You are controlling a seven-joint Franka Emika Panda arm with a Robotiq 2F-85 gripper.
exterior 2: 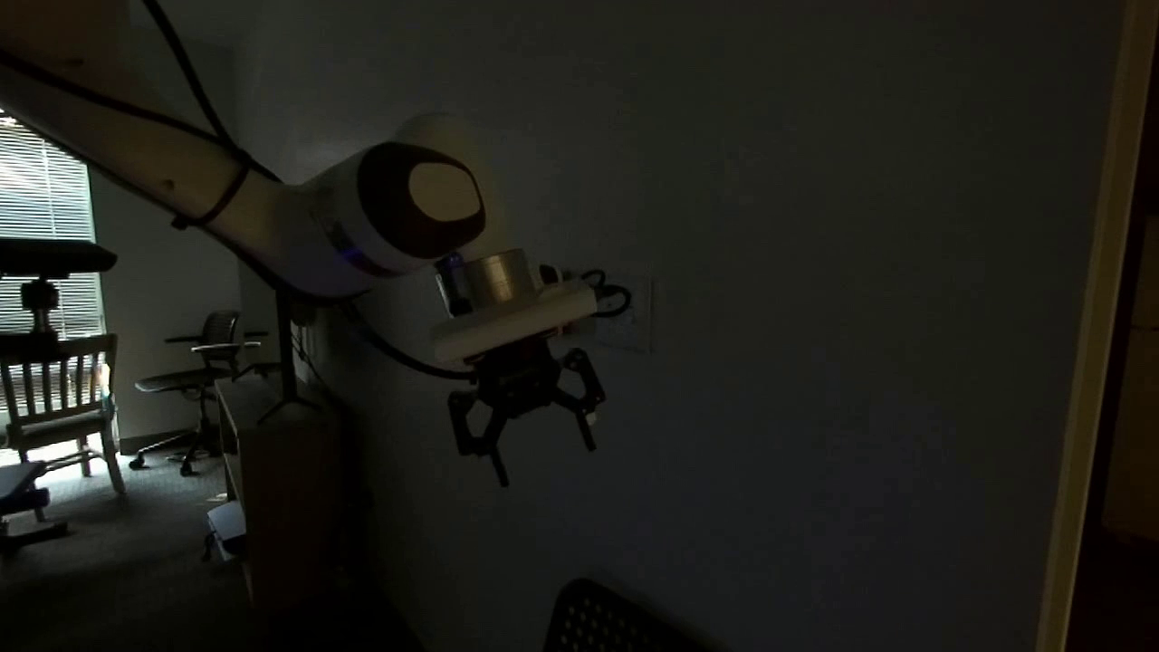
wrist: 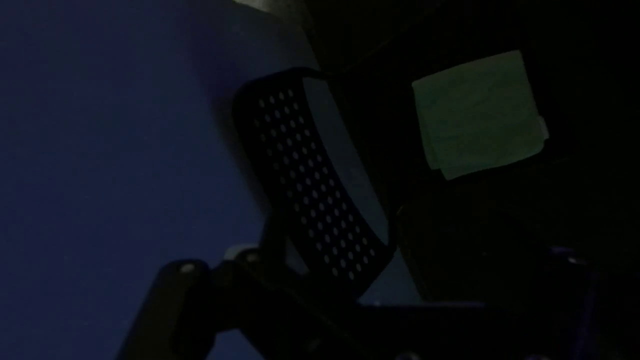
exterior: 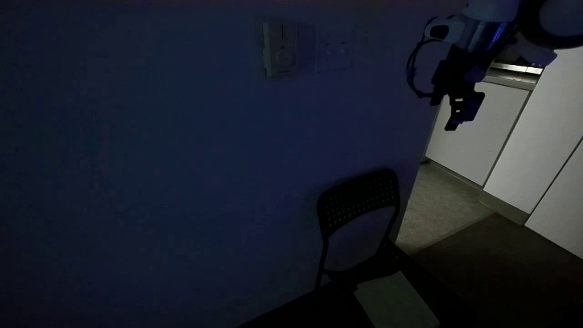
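Note:
The room is very dark. My gripper [exterior 2: 546, 462] hangs in the air in front of the wall, its two fingers spread apart and nothing visible between them. A pale folded cloth or sheet [wrist: 480, 117] lies flat on a dark surface, well away from the gripper; exterior view 1 shows that same pale sheet [exterior: 396, 300] at the bottom. A light switch plate [exterior: 333, 50] and a pale box with a round dial [exterior: 280, 49] are fixed on the wall. In exterior view 2 the switch plate [exterior 2: 627, 315] is partly covered by the gripper's cables.
Below the gripper, a black chair with a perforated backrest [exterior: 360, 202] stands close to the wall. White cabinets [exterior: 478, 128] are at the right of exterior view 1. A low shelf [exterior 2: 284, 424] runs along the wall at the left in exterior view 2.

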